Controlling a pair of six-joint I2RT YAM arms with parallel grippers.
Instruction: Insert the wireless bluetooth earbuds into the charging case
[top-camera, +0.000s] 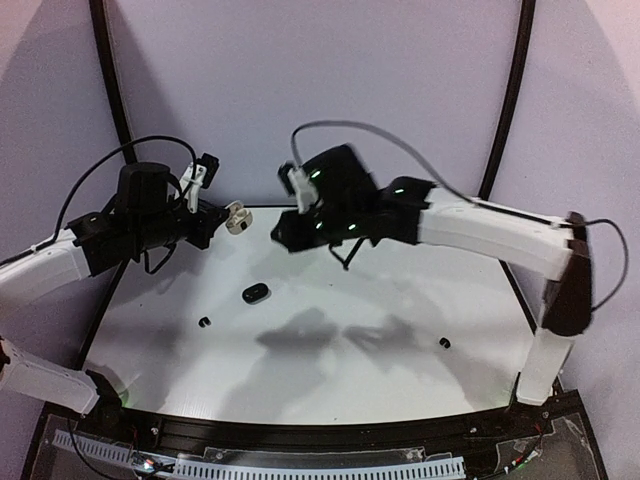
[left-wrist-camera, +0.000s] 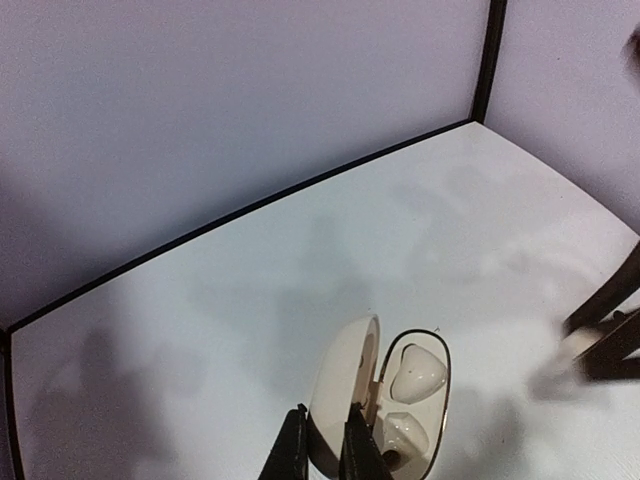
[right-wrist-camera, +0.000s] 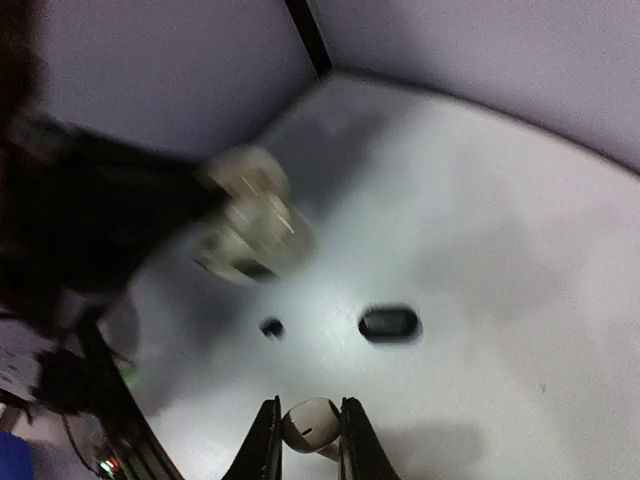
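My left gripper is shut on the open white charging case (left-wrist-camera: 415, 380), raised above the table at left in the top view, its cavities facing up in the left wrist view. My right gripper is shut on a white earbud (right-wrist-camera: 310, 428). In the top view, the right gripper (top-camera: 285, 235) is raised, blurred, to the right of the case (top-camera: 238, 218); at the edge of the left wrist view it is also blurred.
A black oval object (top-camera: 255, 293) lies on the white table (top-camera: 380, 370), with small dark pieces (top-camera: 204, 322) to its left and (top-camera: 444, 342) near the right. Walls enclose the table; the front middle is clear.
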